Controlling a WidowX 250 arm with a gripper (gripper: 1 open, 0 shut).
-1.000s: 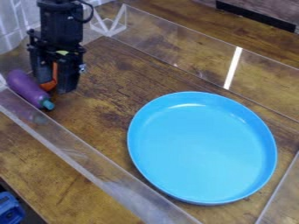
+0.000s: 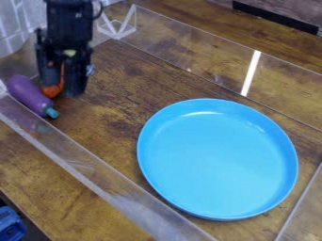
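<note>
My black gripper [image 2: 63,75] hangs at the upper left, blurred, over an orange object [image 2: 52,88] that is partly hidden behind it. Whether the fingers are open or shut on that object does not show clearly. Just left of and below it lies a purple eggplant-like object [image 2: 30,97] on the wooden surface.
A large blue plate [image 2: 217,158] fills the right middle. Clear low walls surround the wooden surface [image 2: 132,89], which is bare between gripper and plate. A blue object [image 2: 8,225] is at the lower left edge, outside the wall.
My gripper has shifted and turned slightly at the upper left, and now looks blurred. The plate and purple object stay where they were.
</note>
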